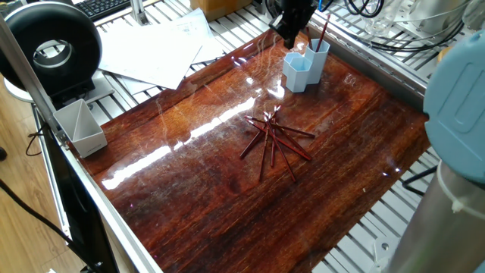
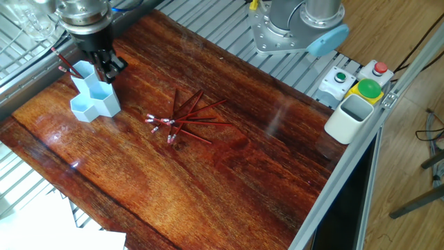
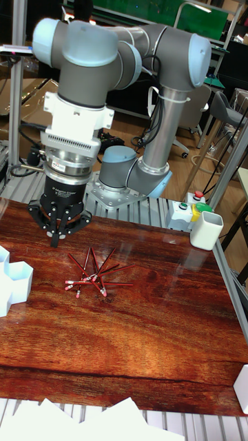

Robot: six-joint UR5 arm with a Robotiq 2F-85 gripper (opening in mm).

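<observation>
A loose, crossed pile of dark red pencils lies near the table's middle, their pale ends bunched together. Toward one edge stands a pale blue holder of joined hexagonal cups. Red pencils lean upright in its rear cup; the other cups look empty from above. My black gripper points down, above the table and close beside the holder. No pencil shows in it. How far apart its fingers stand is unclear from these angles, and exterior view 1 catches only its lower end.
A white open box stands at the table's edge near the control buttons. Another white box appears at the left edge in exterior view 1. White papers lie off the table's side. Much of the wooden surface is bare.
</observation>
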